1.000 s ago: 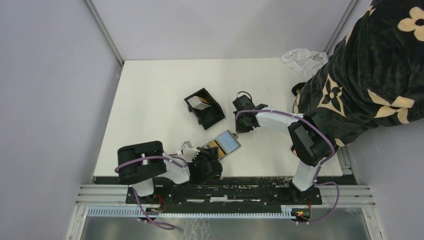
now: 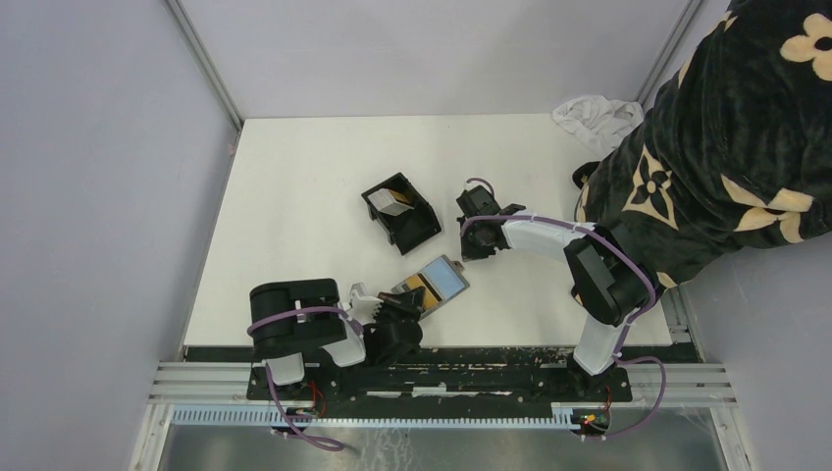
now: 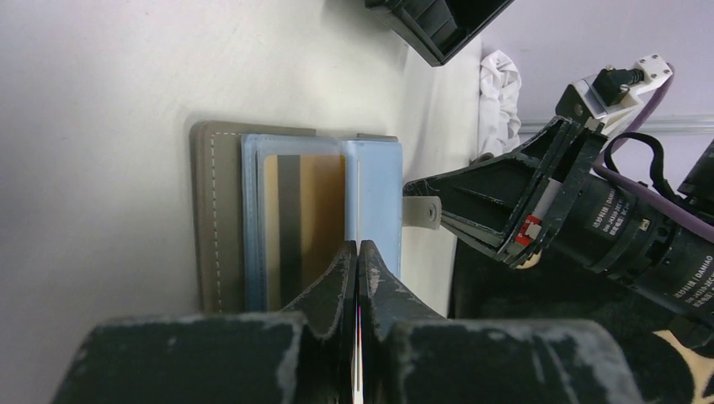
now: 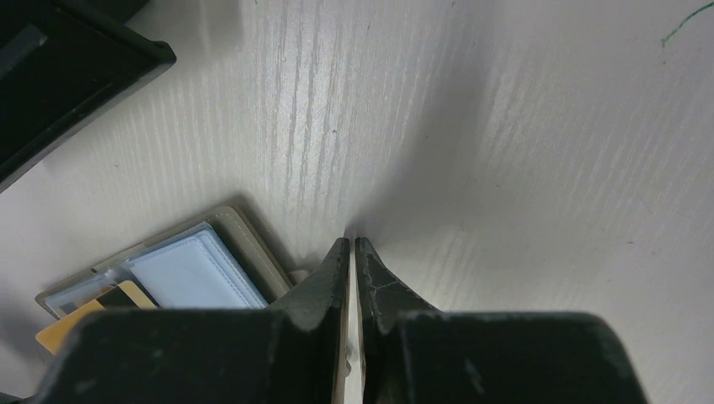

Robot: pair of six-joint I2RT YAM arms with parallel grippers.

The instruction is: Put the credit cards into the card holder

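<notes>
The taupe card holder lies open on the table, with a pale blue sleeve page on top. A gold card with a dark stripe shows through its clear sleeve. My left gripper, above the holder, is shut on a thin card seen edge-on. From the right side, an orange card shows tilted over the holder near the left gripper. At the holder's other end, my right gripper is shut close beside the snap tab. No card shows between its fingers; whether they pinch the tab is unclear.
A black tray with more cards stands behind the holder. Crumpled white cloth and a dark patterned cover lie at the right. Left and back parts of the table are clear.
The left gripper has shifted slightly left, and the holder has slid a little the same way. Its tab now sits a bit farther left. The right gripper has also moved slightly left.
</notes>
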